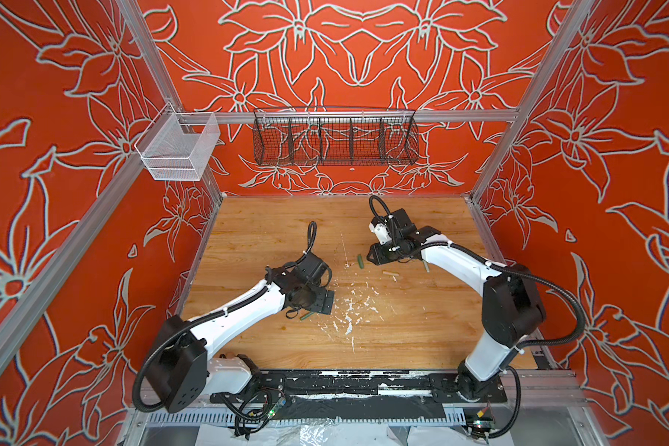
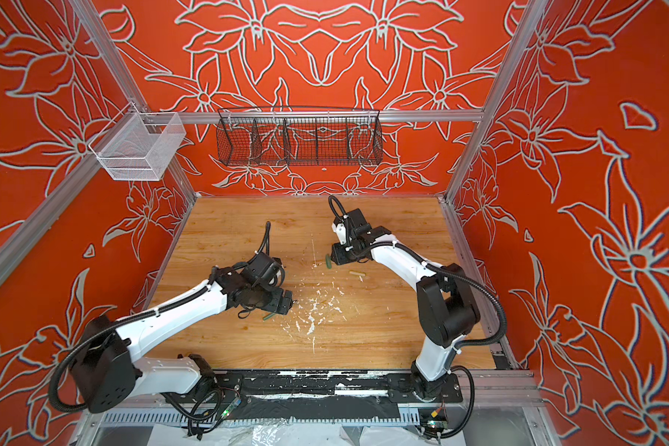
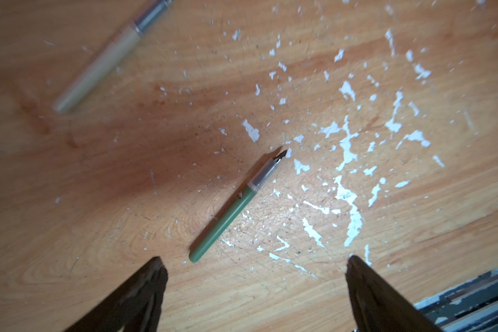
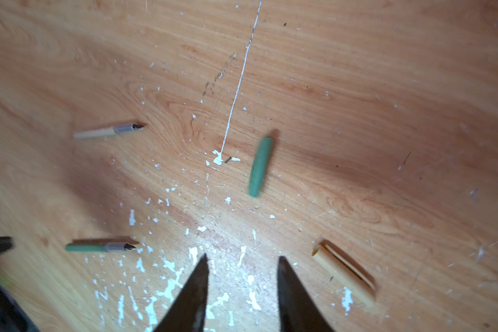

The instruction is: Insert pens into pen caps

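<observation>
Under my left gripper, which is open and empty, lies an uncapped green pen [image 3: 221, 227], with a beige pen [image 3: 94, 72] farther up in the left wrist view. A short green cap [image 4: 260, 166] lies on the table by my right gripper, slightly blurred above its fingertips in the right wrist view. A beige cap [image 4: 343, 271] lies to its lower right. The right gripper's fingers are apart with nothing seen between them.
The wooden table [image 1: 260, 223] has flaked white patches in the middle and is clear at the back. A black wire basket [image 1: 334, 141] and a white basket [image 1: 178, 156] hang above it.
</observation>
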